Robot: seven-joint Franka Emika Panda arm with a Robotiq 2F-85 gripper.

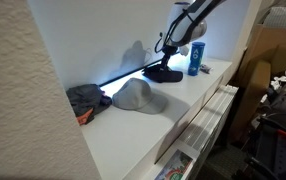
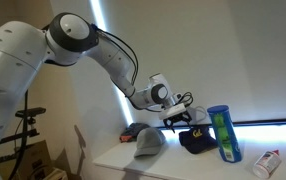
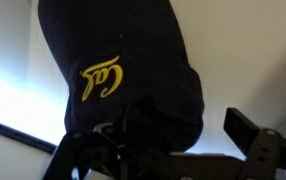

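Observation:
A navy cap (image 1: 164, 74) with yellow "Cal" lettering rests on the white ledge near the back wall. In the wrist view the cap (image 3: 133, 75) fills much of the middle, its lower end partly hidden by the gripper. My gripper stands open, its fingers (image 3: 245, 132) spread apart and nothing held between them. From exterior view 2, the gripper (image 2: 179, 117) appears just above and left of the navy cap (image 2: 197, 139); whether it touches cannot be told. Nearer the left lie a grey cap (image 1: 140, 97) and a dark bunched cap or cloth (image 1: 87, 99).
A blue can of tennis balls stands close to the navy cap's right. Beyond it, a white bottle (image 2: 267, 163) lies on the ledge. The wall runs close behind the caps. Bare ledge (image 1: 123, 140) lies in front of the grey cap.

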